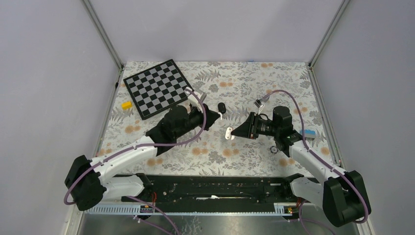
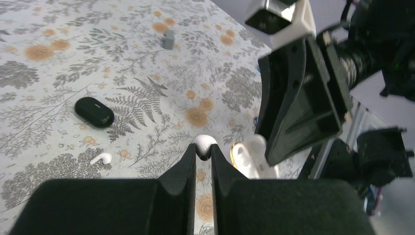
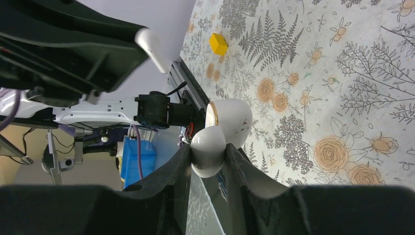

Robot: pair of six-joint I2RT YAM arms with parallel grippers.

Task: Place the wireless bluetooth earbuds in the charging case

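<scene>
A white earbud [image 2: 204,143] stands up between the fingertips of my left gripper, which is closed on it. A second white earbud [image 2: 102,158] lies on the table, to the left in the left wrist view. The white charging case [image 1: 228,133] is clamped in my right gripper, its lid [image 3: 235,120] swung up and a gold hinge edge showing. Seen from the right wrist, the left gripper's earbud [image 3: 150,48] is up and to the left, apart from the case. The case's slots are not clearly visible.
A black oval object [image 1: 221,107] lies behind the grippers. The checkered board [image 1: 157,88] fills the back left, with a yellow block [image 1: 126,105] beside it. A blue item [image 1: 309,133] and a small round object [image 1: 274,149] lie on the right. The back middle is clear.
</scene>
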